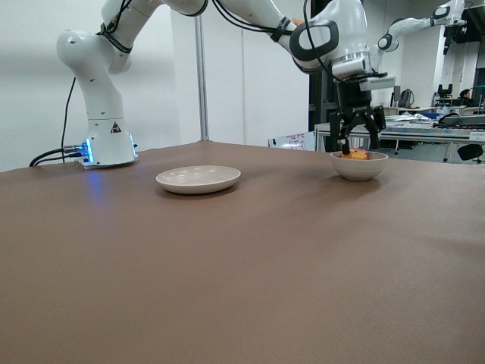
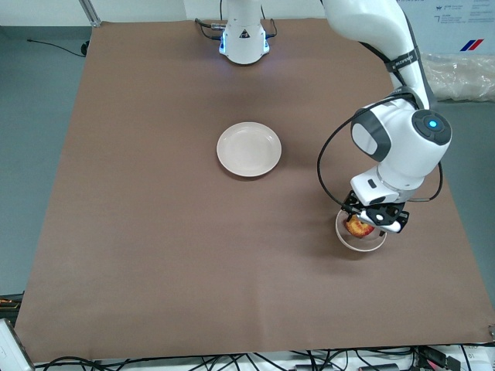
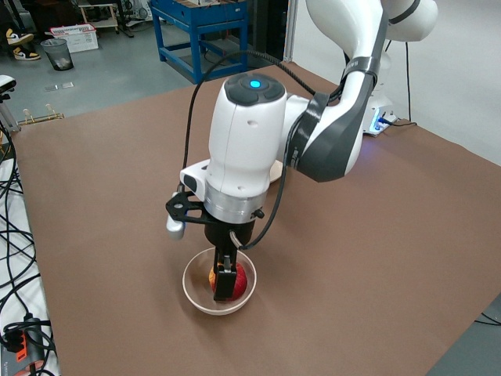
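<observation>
A small white bowl (image 2: 348, 239) (image 1: 359, 170) (image 3: 200, 293) holds a red-and-yellow apple (image 2: 359, 228) (image 1: 356, 155) (image 3: 239, 282). My black gripper (image 1: 359, 138) (image 3: 224, 286) hangs down over the bowl, its fingers low at the apple; in the left view the wrist hides most of it. In the top view the fingers appear spread around the top of the apple; whether they touch it I cannot tell. A white plate (image 2: 248, 149) (image 1: 198, 177) lies empty nearer the arm's base, mostly hidden behind the arm in the right view.
The brown tabletop (image 2: 193, 255) is otherwise clear, with wide free room left of and in front of the plate. Cables and small devices line the edge at the bottom of the left view. The arm's base (image 1: 107, 140) stands at the far edge.
</observation>
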